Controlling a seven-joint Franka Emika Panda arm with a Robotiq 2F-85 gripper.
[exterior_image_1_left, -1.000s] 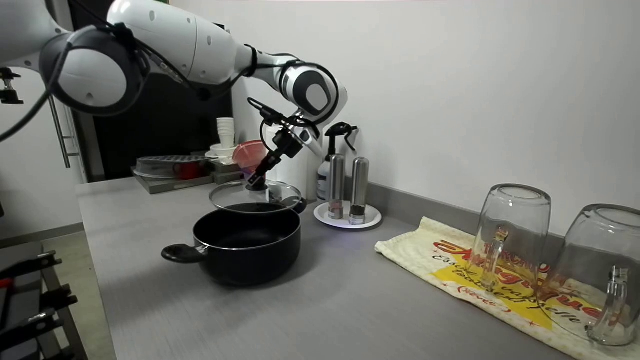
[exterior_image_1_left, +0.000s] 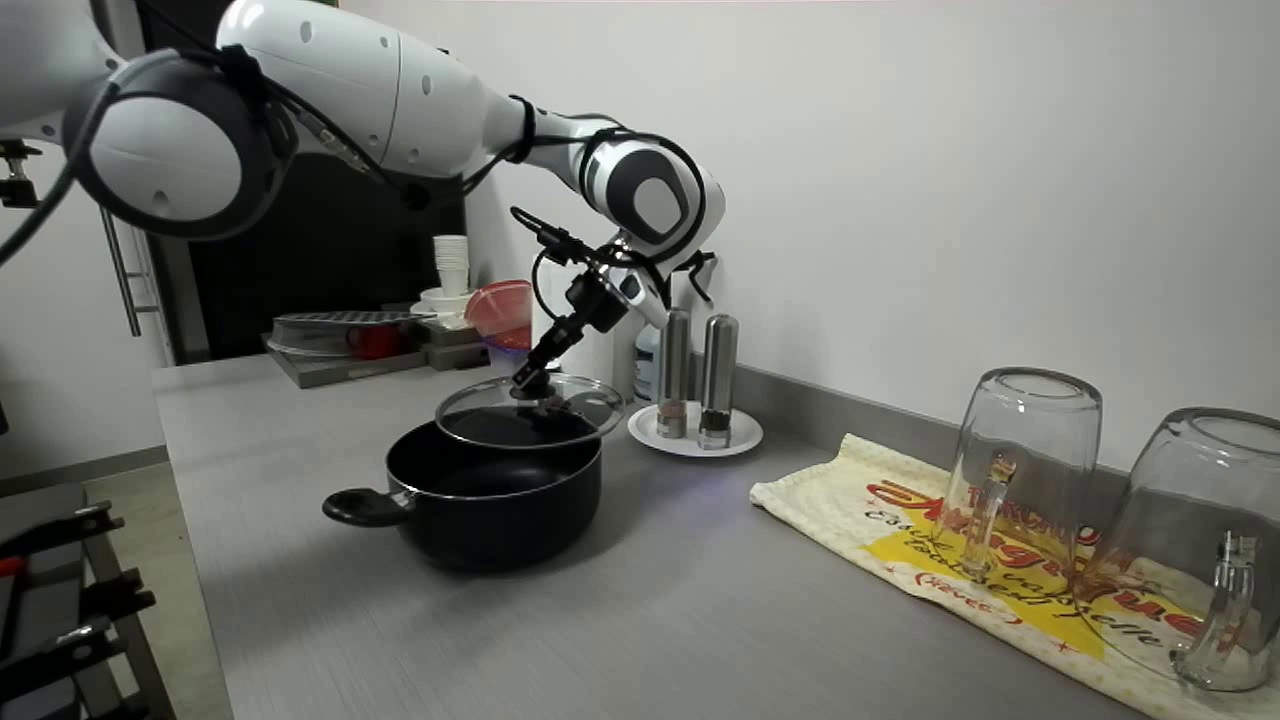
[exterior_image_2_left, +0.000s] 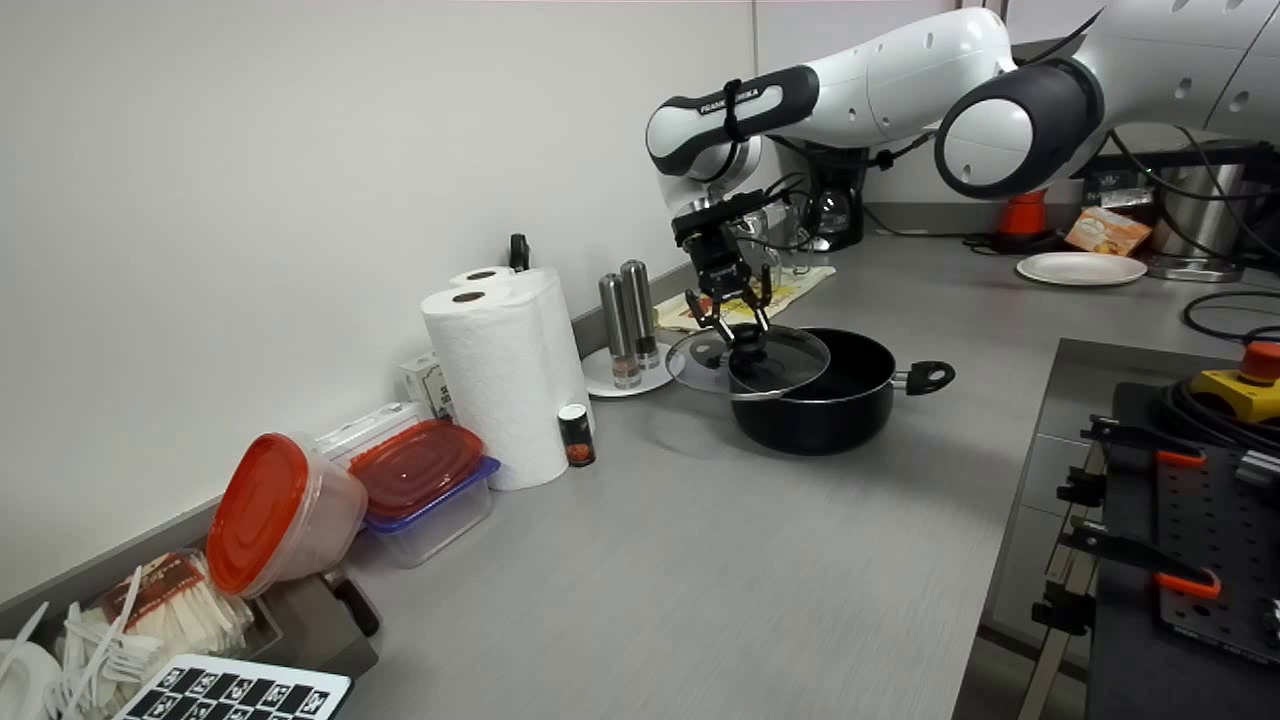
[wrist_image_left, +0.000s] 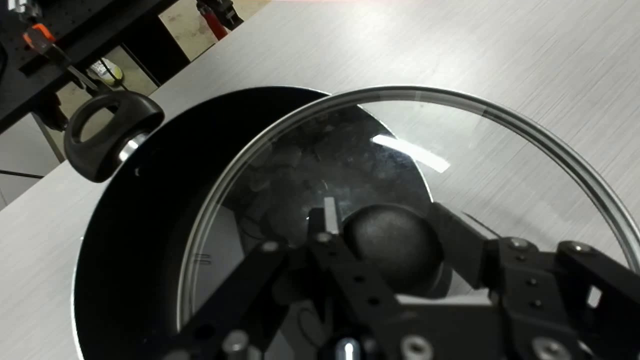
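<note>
A black pot (exterior_image_1_left: 498, 528) stands on the grey counter, its interior partly uncovered. Over its far side hangs a clear glass lid (exterior_image_1_left: 588, 408) with a metal rim, offset from the pot's opening. My gripper is shut on the lid's round black knob (wrist_image_left: 390, 246), one finger on each side of it. In exterior view 2 the lid (exterior_image_2_left: 780, 366) reaches past the pot (exterior_image_2_left: 816, 420) toward the wall side. Whether the lid's rim touches the pot cannot be told for certain.
Close by, a white plate (exterior_image_1_left: 696, 444) holds two tall grinders. Paper towel rolls (exterior_image_2_left: 504, 372) and a small spice jar (exterior_image_2_left: 577, 434) stand along the wall. Two glass mugs rest upside down on a printed cloth (exterior_image_1_left: 888, 492). The counter's front part (exterior_image_2_left: 720, 600) is clear.
With the lid in its grip, my gripper has moved right and slightly down in exterior view 1. The pot has stayed in place.
</note>
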